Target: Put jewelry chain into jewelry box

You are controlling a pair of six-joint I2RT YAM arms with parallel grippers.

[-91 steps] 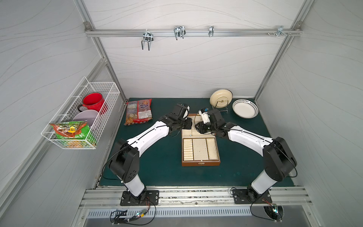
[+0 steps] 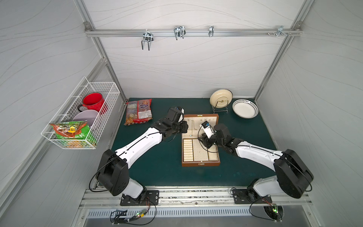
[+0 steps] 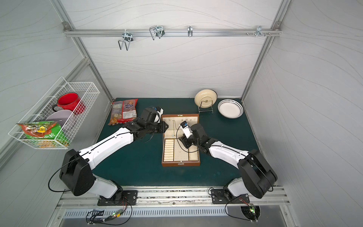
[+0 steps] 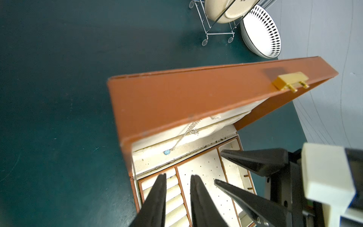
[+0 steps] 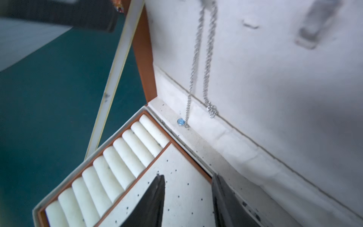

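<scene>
The silver jewelry chain (image 5: 208,68) hangs in two strands from a hook inside the lid of the open jewelry box (image 2: 200,164). Its blue pendant (image 5: 181,121) rests at the lid's lower edge by the hinge. In the left wrist view, part of the chain (image 4: 183,135) shows beneath the lid's raised rim. My left gripper is at the lid's left side, fingers apart with nothing between them. My right gripper stands open and empty, facing the lid above the tray's middle compartment; neither gripper touches the chain.
A snack bag (image 2: 138,112) lies back left. At the back right are a plate on a wire stand (image 2: 221,99) and a white bowl (image 2: 245,109). The wire basket (image 2: 81,113) hangs on the left wall. The table's front stretch is clear.
My right gripper has moved away from the lid, toward the front and right over the tray. The left gripper has drawn slightly left. The chain stays hanging on the lid.
</scene>
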